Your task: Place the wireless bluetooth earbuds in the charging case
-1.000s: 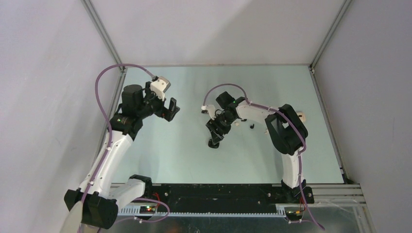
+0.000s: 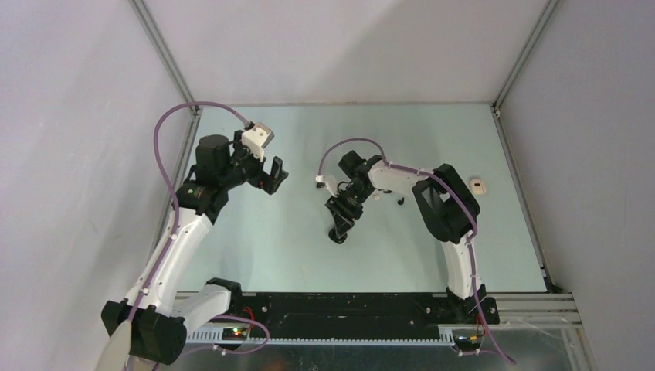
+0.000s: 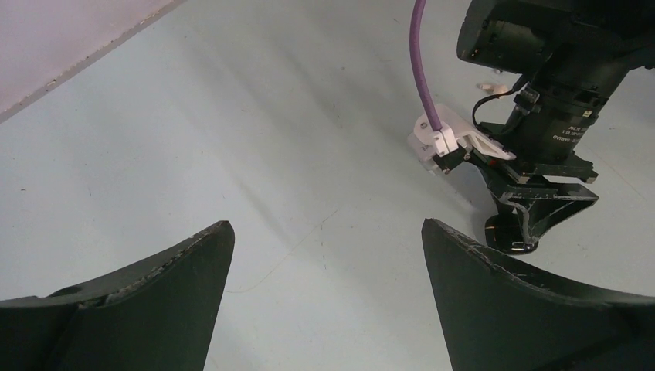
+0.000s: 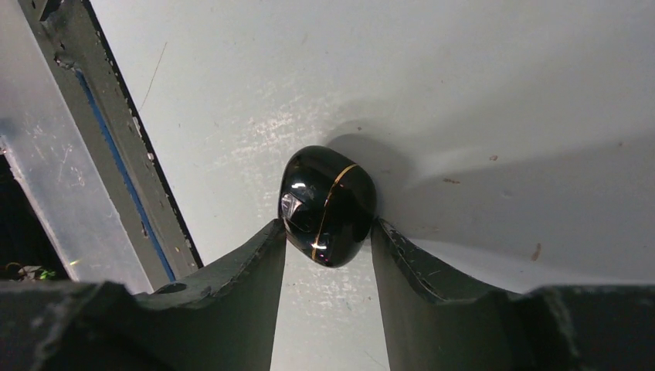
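Note:
The glossy black charging case (image 4: 327, 205), rounded with a thin gold seam line, appears at the centre of the right wrist view. Both fingertips of my right gripper stand close against its sides; whether they press on it is hard to tell. From above, that case (image 2: 337, 237) shows just below the right gripper's fingers. My left gripper is open over bare table, with nothing between its fingers. Two small dark pieces, one of them (image 2: 401, 201) to the right of the right gripper, may be the earbuds; they are too small to be sure.
A small pale piece (image 2: 376, 197) lies near the dark ones. At the far right of the table (image 2: 309, 270) sits a beige box (image 2: 478, 185). Clear surface spreads between the two arms and along the front.
My right gripper has shifted slightly left and toward the front edge, and the case has moved a little toward the front with it. The left arm is nearly still.

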